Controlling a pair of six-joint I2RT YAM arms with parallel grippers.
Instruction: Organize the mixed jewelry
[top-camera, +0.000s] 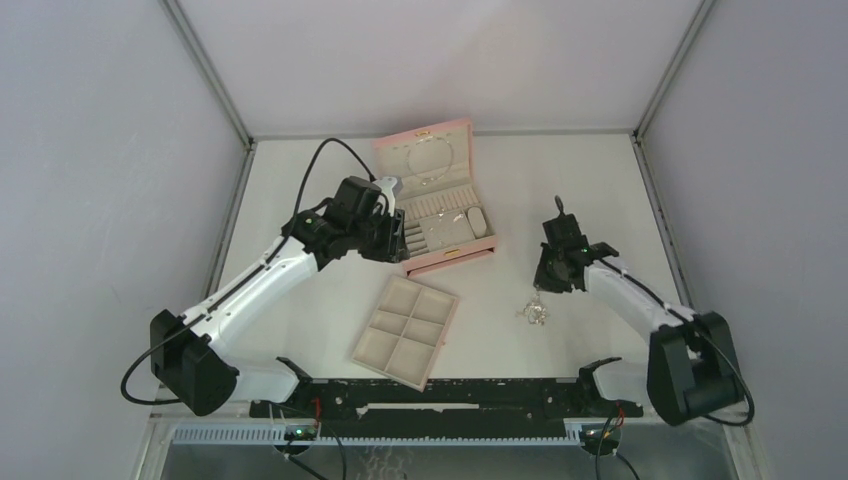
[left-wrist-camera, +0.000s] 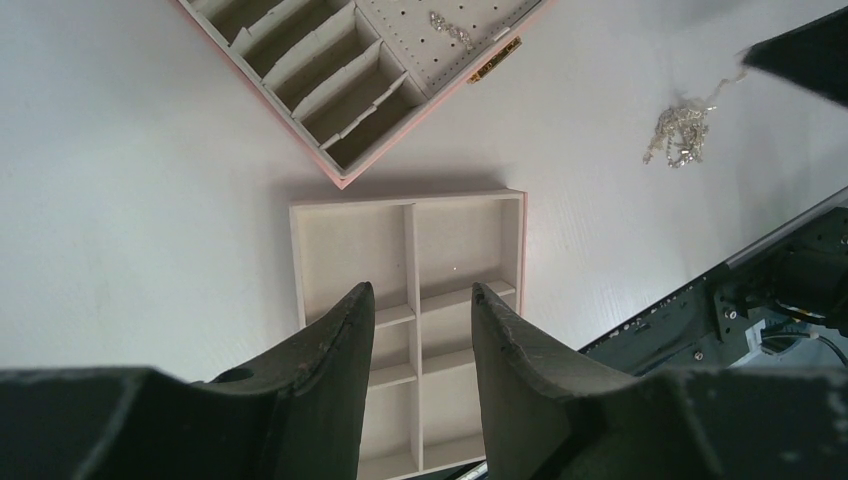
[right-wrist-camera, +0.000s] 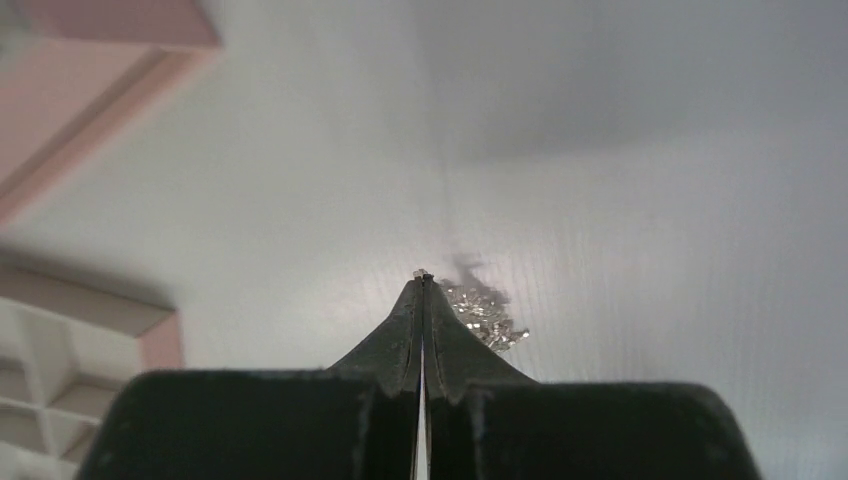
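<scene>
A tangled pile of silvery jewelry (top-camera: 536, 312) lies on the table at the right. My right gripper is shut above it, with a tiny silvery piece at its fingertips. In the left wrist view a thin chain strand (left-wrist-camera: 722, 85) rises from the pile to the dark right fingertip. The open pink jewelry box (top-camera: 450, 257) stands at the back centre, some jewelry on its inner panel and a necklace (top-camera: 430, 153) in its lid. In front lies an empty divided tray (top-camera: 404, 330). My left gripper stands open over tray and box, nothing between its fingers.
Bare table (top-camera: 590, 160) lies behind the right arm, and more is free left of the tray. A dark rail (top-camera: 440, 395) borders the front edge. The box's raised lid (top-camera: 424, 133) stands up at the back.
</scene>
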